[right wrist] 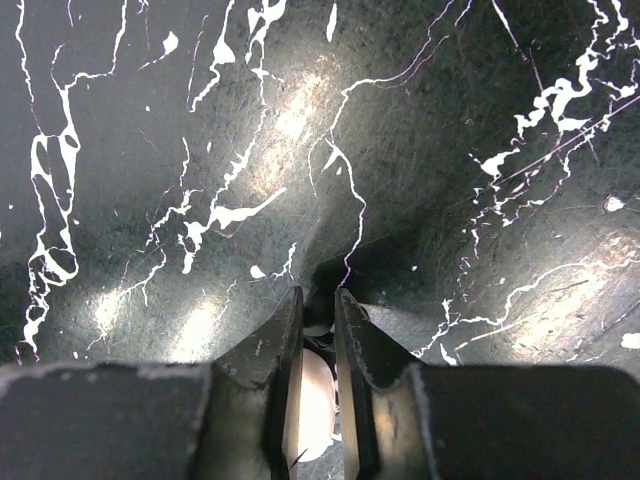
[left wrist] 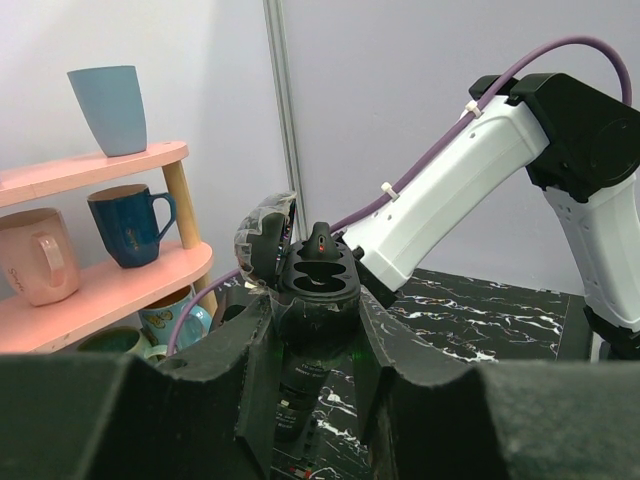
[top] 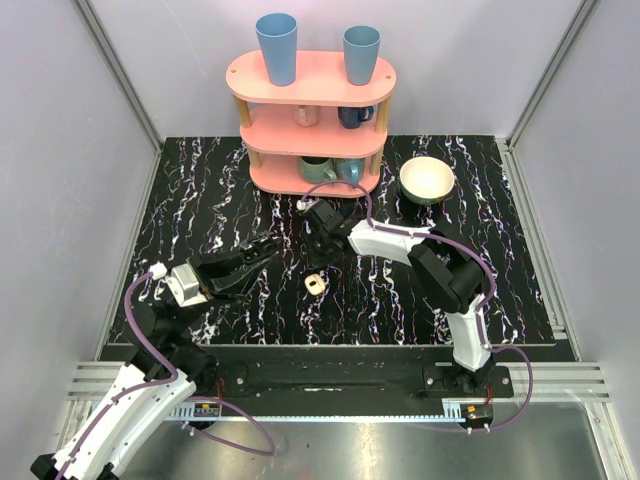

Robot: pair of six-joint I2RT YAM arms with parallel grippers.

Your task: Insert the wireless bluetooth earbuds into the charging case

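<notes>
In the left wrist view, my left gripper is shut on the black charging case (left wrist: 318, 285), its lid tipped open. One dark earbud (left wrist: 320, 240) stands in the back of the case; a slot in front of it looks empty. From above, the left gripper (top: 262, 250) is left of the table's middle. The right gripper points down close to the table, its fingers a narrow gap apart. A small dark rounded thing (right wrist: 318, 316), perhaps an earbud, shows between the tips; whether they grip it cannot be told.
A small white-rimmed object (top: 315, 285) lies on the dark marbled table just in front of the right gripper. Behind stands a pink shelf (top: 312, 122) with cups and mugs. A cream bowl (top: 427, 180) is at the back right. The table's right side has the right arm reaching over it.
</notes>
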